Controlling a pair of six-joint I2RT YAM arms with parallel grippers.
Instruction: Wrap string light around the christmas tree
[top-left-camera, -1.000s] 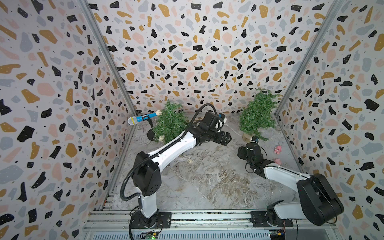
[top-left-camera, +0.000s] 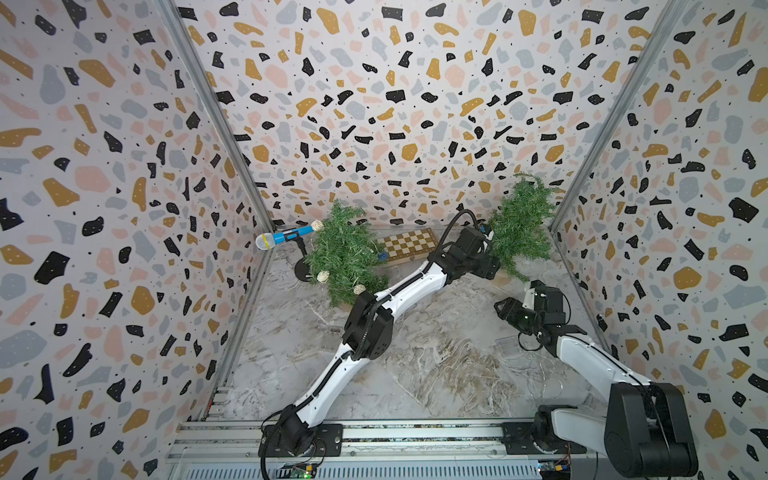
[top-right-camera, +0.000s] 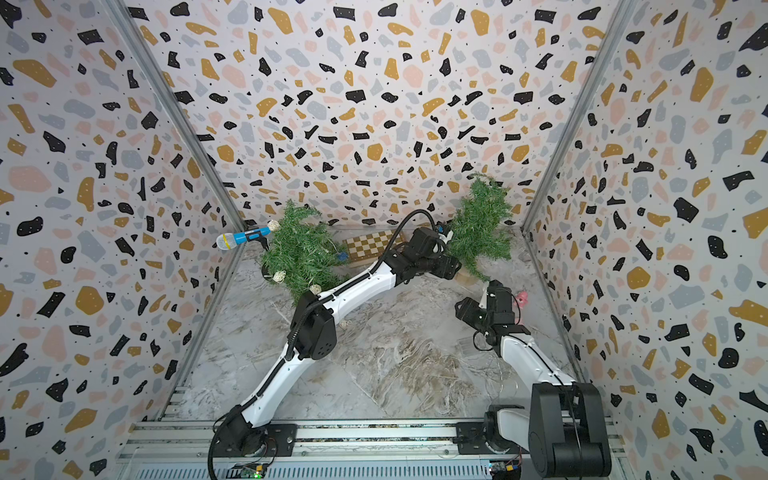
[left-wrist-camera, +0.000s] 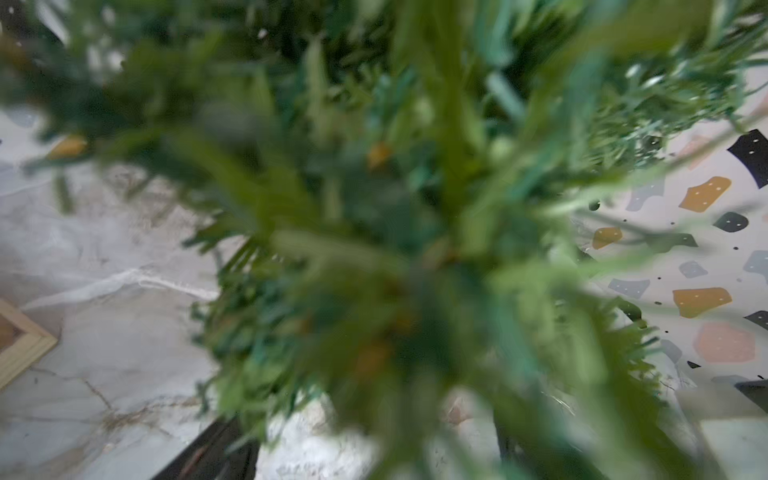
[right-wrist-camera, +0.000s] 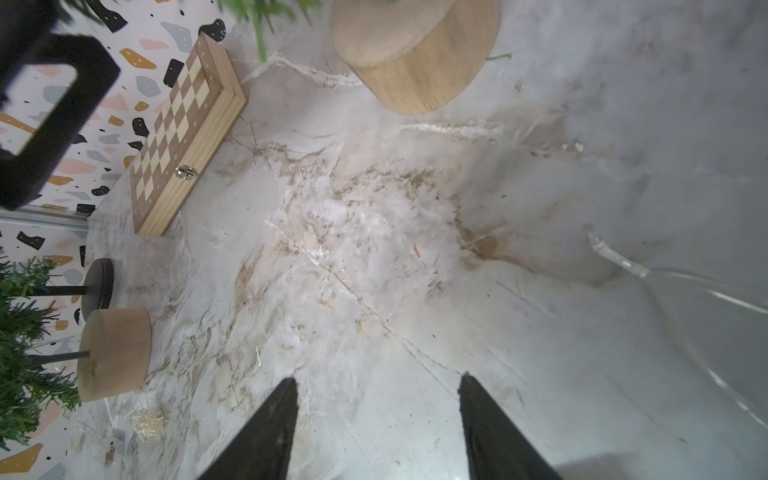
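Note:
The right green tree (top-left-camera: 524, 220) stands at the back right on a round wooden base (right-wrist-camera: 424, 60). My left gripper is open at this tree. Blurred branches fill its wrist view and partly cover its fingers (left-wrist-camera: 216, 456). In front of the tree and low, my right gripper has its fingers apart, with only bare tabletop between them. The left tree (top-left-camera: 344, 252) carries pale woven balls (top-left-camera: 359, 289) that look like string-light globes. A clear cord (right-wrist-camera: 688, 276) lies on the tabletop in the right wrist view. No string shows in either gripper.
A chessboard box (top-left-camera: 409, 243) lies between the trees. Behind the left tree, a blue toy microphone (top-left-camera: 288, 235) rests on a black stand. A small pink toy (top-right-camera: 521, 297) sits to the right of my right gripper. The middle tabletop is mostly clear.
My left arm has stretched rightward to the right tree, uncovering the chessboard. My right gripper has shifted right and toward the front. The right tree's foliage has been pushed slightly.

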